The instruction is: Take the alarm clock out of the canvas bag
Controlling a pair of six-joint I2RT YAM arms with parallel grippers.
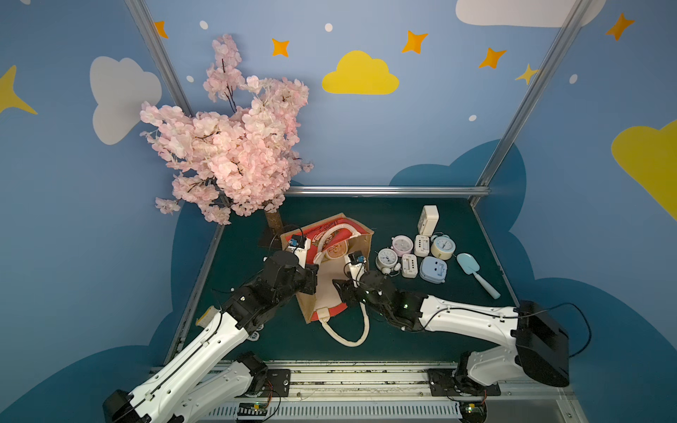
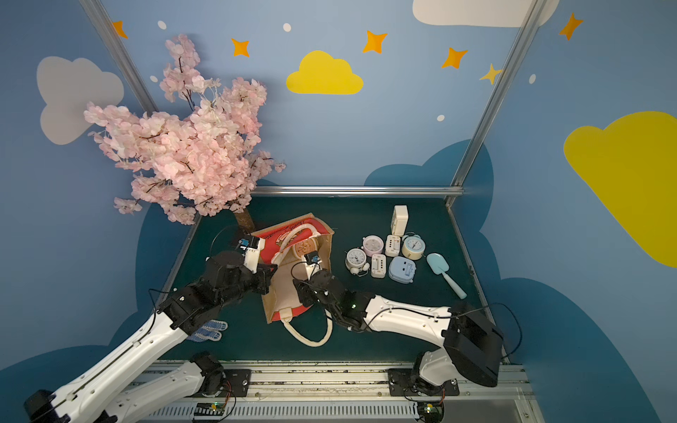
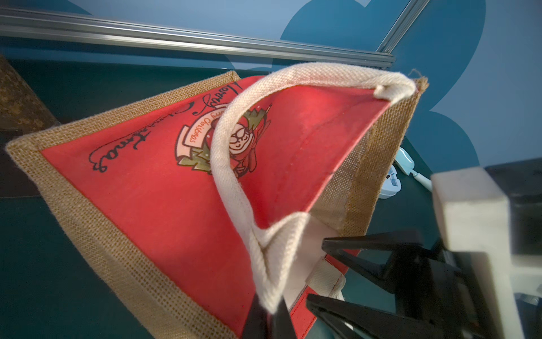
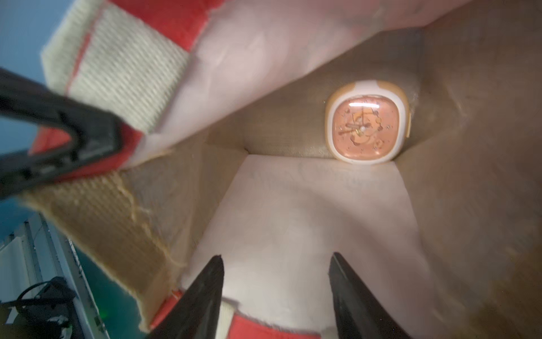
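Observation:
The red-and-burlap canvas bag lies open on the green table, its mouth toward the front. Deep inside, an orange alarm clock with a white rim rests against the back wall. My left gripper is shut at the bag's upper side, by the white rope handle, which hides much of its tips. My right gripper stands part open at the bag's mouth, facing the clock, nothing between its fingers.
Several clocks and small devices and a pale blue scoop lie right of the bag. A blossom tree stands at back left. Gloves lie at front left.

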